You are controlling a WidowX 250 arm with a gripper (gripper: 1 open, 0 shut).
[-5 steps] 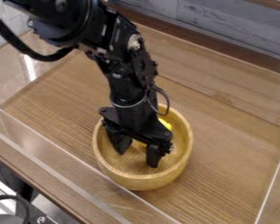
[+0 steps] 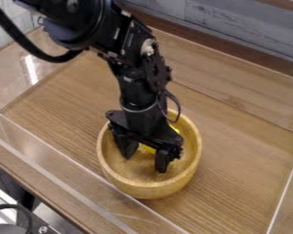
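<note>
My black gripper (image 2: pixel 146 147) is lowered into a round tan bowl (image 2: pixel 149 186) at the centre of the camera view. Its fingers reach down inside the bowl and stand open. A yellow object (image 2: pixel 174 130) is partly visible in the bowl behind the gripper; the gripper hides most of it, so I cannot tell its shape or whether the fingers touch it.
The wooden tabletop (image 2: pixel 234 119) is bare to the right and at the left. A pale panelled wall (image 2: pixel 234 27) runs along the back. A black cable (image 2: pixel 15 208) shows at the lower left edge.
The gripper has shifted very slightly within the bowl; otherwise little differs from a second ago.
</note>
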